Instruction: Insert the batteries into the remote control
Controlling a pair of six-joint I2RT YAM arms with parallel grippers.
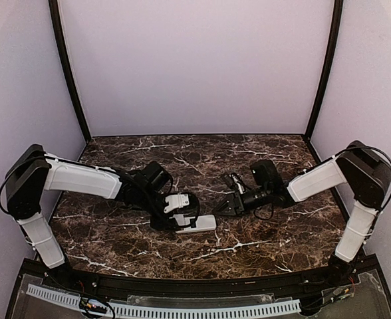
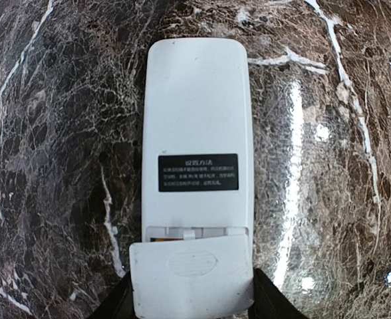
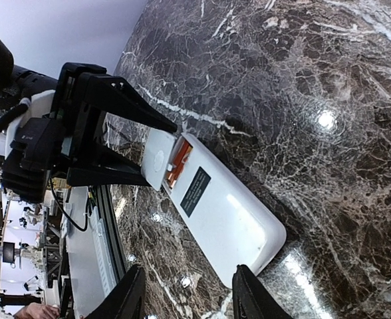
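The white remote [image 2: 197,100] lies face down on the marble table, dark label upward. Its battery cover [image 2: 192,279] is gripped in my left gripper, held over the remote's end just above the compartment. In the right wrist view, orange batteries [image 3: 178,163] show inside the compartment beside the cover. My right gripper is part open above the table near the remote's free end, with nothing seen between its fingers; in the top view it [image 1: 228,206] sits to the right of the remote.
The dark marble table [image 1: 129,259] is otherwise clear around the remote. Pale walls enclose it at the back and sides, with a dark rail along the front edge.
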